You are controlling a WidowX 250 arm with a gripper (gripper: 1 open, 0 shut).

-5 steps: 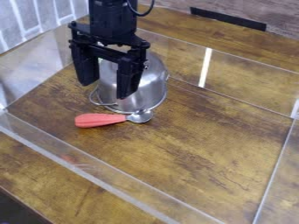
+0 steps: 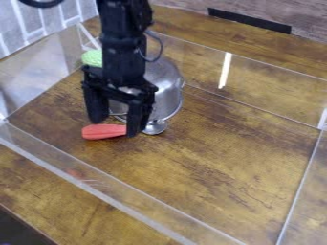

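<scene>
My black gripper (image 2: 118, 112) hangs low over a red-handled utensil (image 2: 102, 131) with a metal end (image 2: 155, 127), which lies on the wooden table (image 2: 225, 167). The gripper stands open, its fingertips near the handle; whether they touch it I cannot tell. Behind the gripper sits a steel bowl (image 2: 163, 82), partly hidden by the arm.
A green object (image 2: 91, 57) is half hidden behind the arm at the back left. Clear panels line the left, front and right of the work area. The table's middle right is clear.
The gripper has come down toward the red handle and slightly forward, now covering part of the utensil. The bowl and utensil look unmoved.
</scene>
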